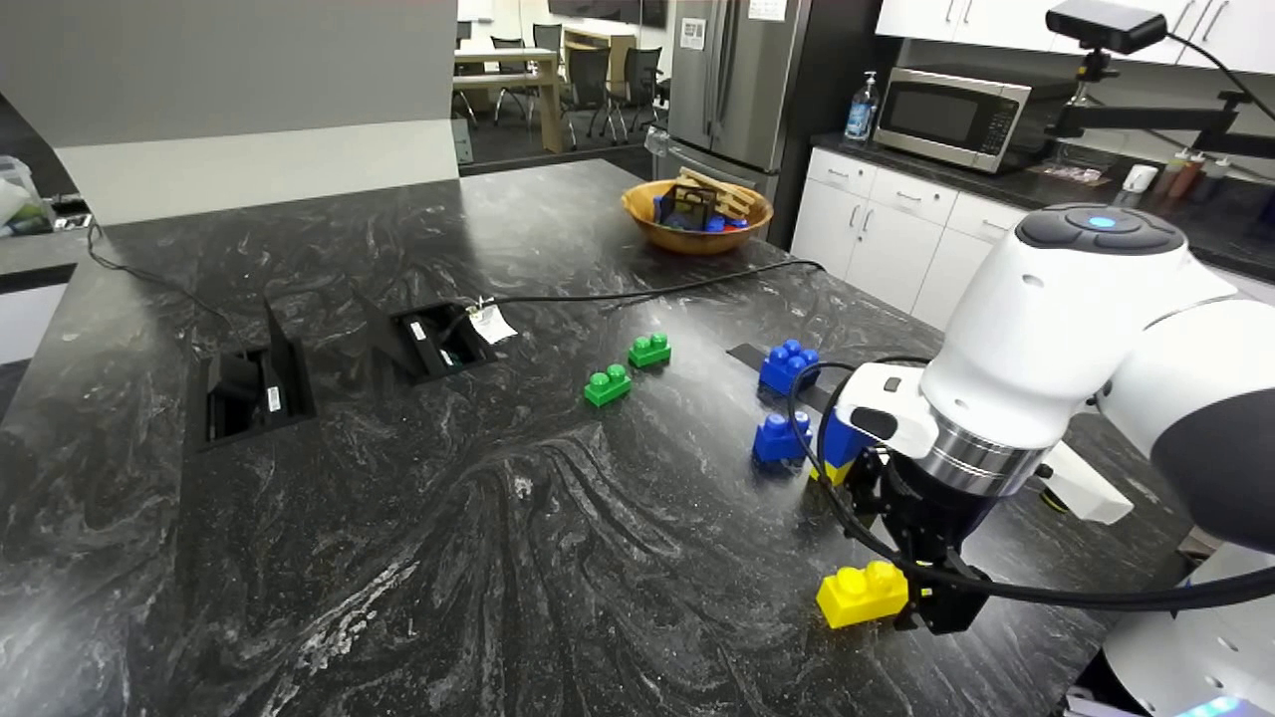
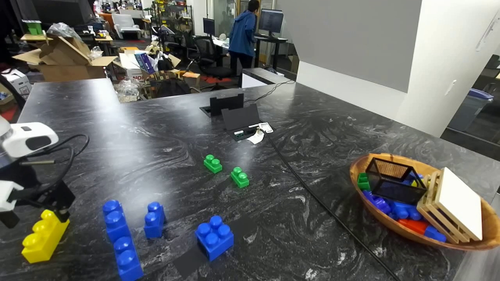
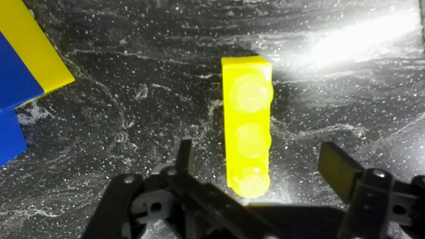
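A long yellow brick (image 3: 247, 127) with a row of round studs lies on the dark table between my gripper's spread fingers. In the wrist view my gripper is open, one finger (image 3: 185, 157) left of the brick's near end and the other finger (image 3: 340, 171) to its right, dark gaps on both sides. Exterior view 1 has the gripper (image 1: 902, 556) low over the table, covering the brick's right end. At the left edge of exterior view 2, the yellow brick (image 2: 45, 235) lies in front of the gripper.
Close to the gripper is a blue-and-yellow brick stack (image 3: 34, 59). Blue bricks (image 2: 214, 238) and green bricks (image 2: 213, 163) are scattered on the table. A wooden bowl (image 2: 361, 187) holds mixed items. A black cable (image 2: 323, 203) crosses the table; exterior view 1's left foreground is clear.
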